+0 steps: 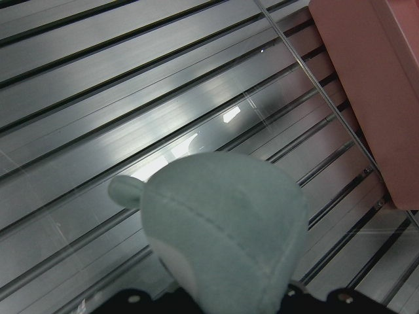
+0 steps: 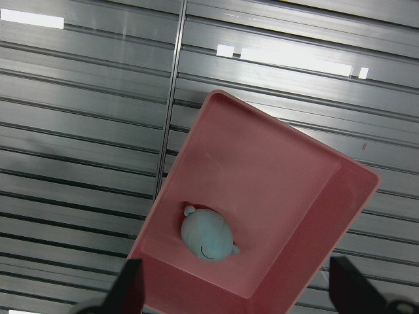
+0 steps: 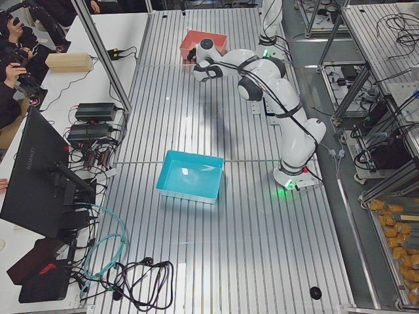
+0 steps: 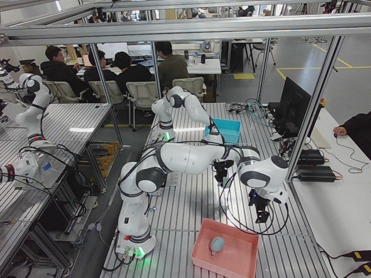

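A pale mint plush toy (image 1: pixel 219 216) hangs above the metal table, held in my left gripper at the bottom of the left wrist view; its fingertips are mostly hidden under it. A similar round plush toy (image 2: pixel 207 235) with a smile lies inside the pink bin (image 2: pixel 255 163), also seen in the camera right view (image 4: pixel 217 245). My right gripper is over that bin, its fingers wide open and empty. The pink bin's wall (image 1: pixel 373 85) stands at the upper right of the left wrist view.
A cyan bin (image 3: pixel 190 176) sits on the middle of the slatted table (image 3: pixel 229 261). Coiled cables (image 3: pixel 144 281) lie at the near left corner. A monitor (image 3: pixel 39 170) and power boxes line the left side. The table around the cyan bin is largely clear.
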